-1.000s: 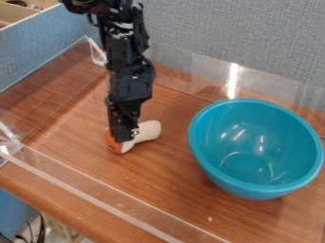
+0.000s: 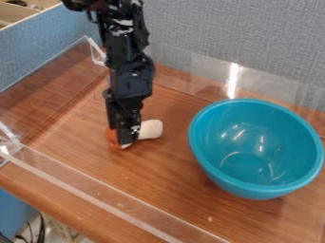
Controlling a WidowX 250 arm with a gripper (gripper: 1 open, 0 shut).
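The black gripper (image 2: 124,135) reaches straight down to the wooden table, its tip over a small white cylindrical object with an orange end (image 2: 150,129). The object lies on its side and is partly hidden behind the fingers, its white part sticking out to the right. Whether the fingers are closed on it I cannot tell. To the right stands a teal bowl (image 2: 256,176), empty.
Clear plastic edging runs along the table's front and back. Grey partition panels (image 2: 235,33) stand behind. The wooden surface (image 2: 70,104) left of the gripper is clear. Cables hang below the front left edge.
The gripper has moved slightly lower around the object, hiding a little more of it. The bowl has not moved.
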